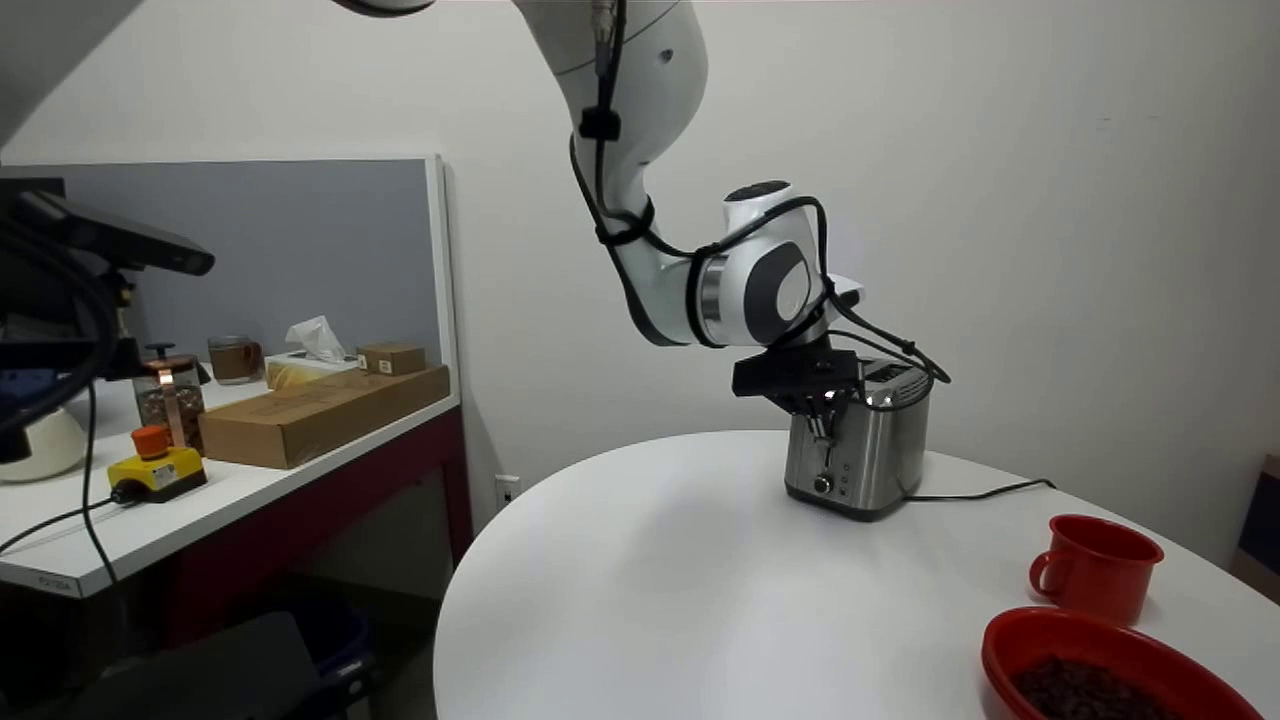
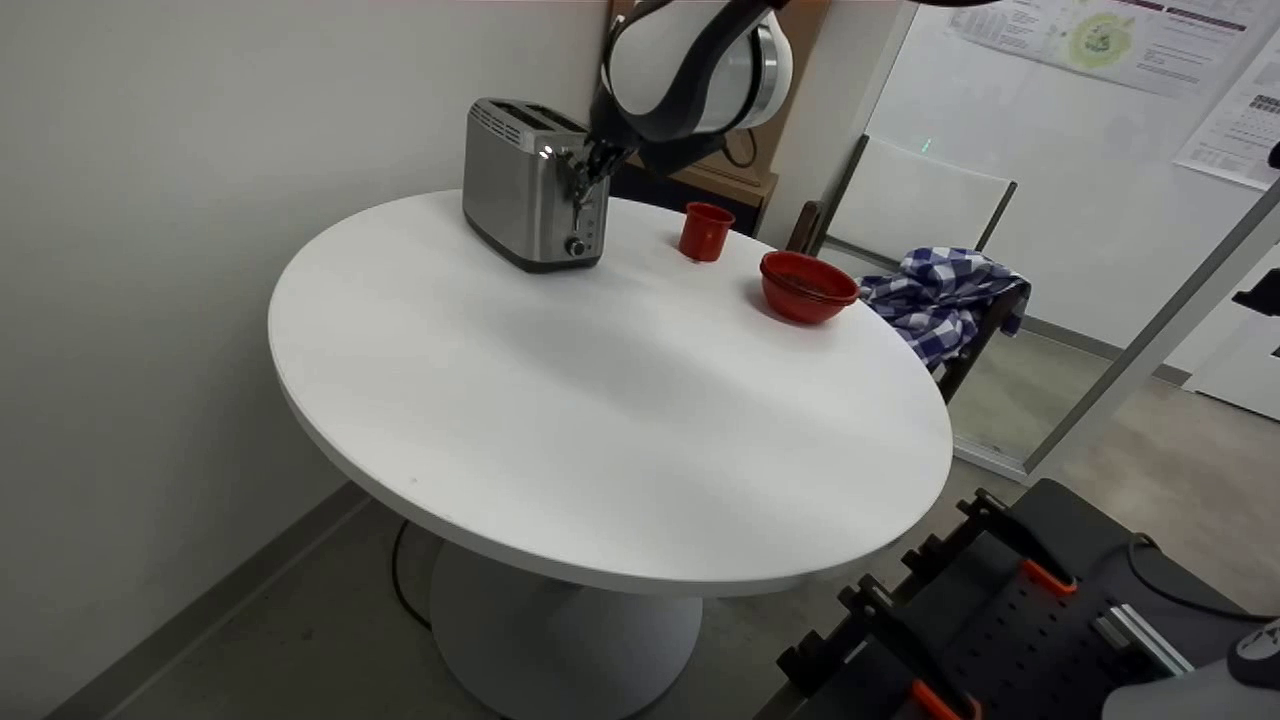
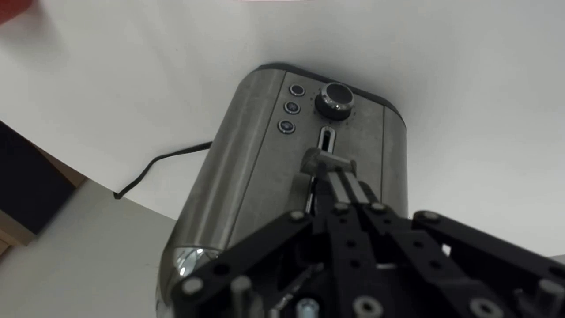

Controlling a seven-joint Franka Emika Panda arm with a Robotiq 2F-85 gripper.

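A silver two-slot toaster [image 1: 861, 462] stands upright on the white round table [image 2: 480, 396], close to the wall. On its narrow front face, in the wrist view, are a round knob [image 3: 335, 100], several small buttons and a lever [image 3: 329, 160] in a vertical slot. My gripper is shut, with its fingertips meeting the lever from above. Nothing shows between the fingers. In that view the lever sits partway along the slot, with a stretch of slot free on the knob side. My gripper hides the upper part of the front face.
A red mug [image 1: 1098, 568] and a red bowl [image 2: 807, 288] with dark contents stand on the table's right side. The toaster's black cord [image 1: 978, 493] trails over the tabletop. The table's left and front areas are clear.
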